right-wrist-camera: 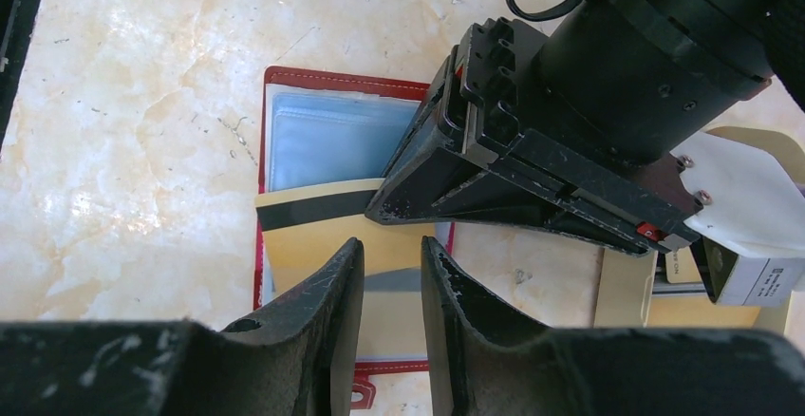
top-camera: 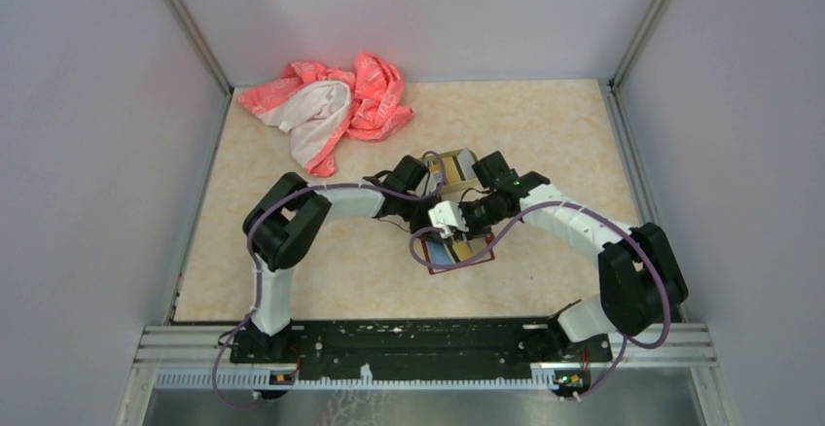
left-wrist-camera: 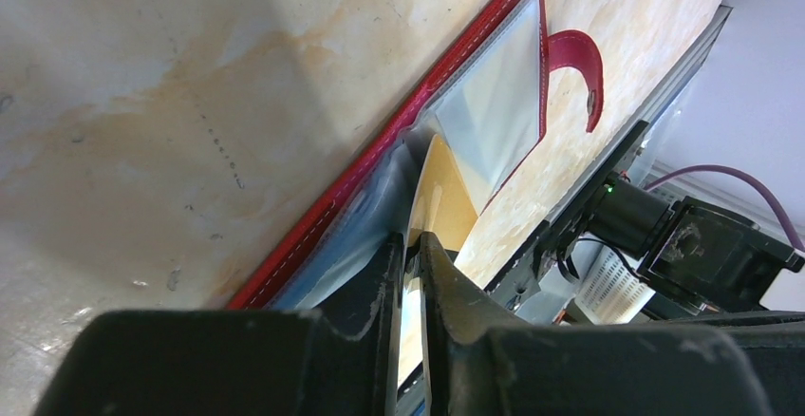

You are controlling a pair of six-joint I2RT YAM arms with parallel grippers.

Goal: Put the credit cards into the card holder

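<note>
The red card holder lies open on the table with clear sleeves. A yellow card with a black stripe sits across one sleeve; in the left wrist view the yellow card stands between the sleeves at my left gripper, whose fingertips are close together on its near part; whether they grip it is unclear. My right gripper is over the holder with its fingertips apart, nothing visible between them.
A cardboard box with more cards stands behind the holder. A pink and white cloth lies at back left. The two arms nearly touch over the holder; free table is at either side.
</note>
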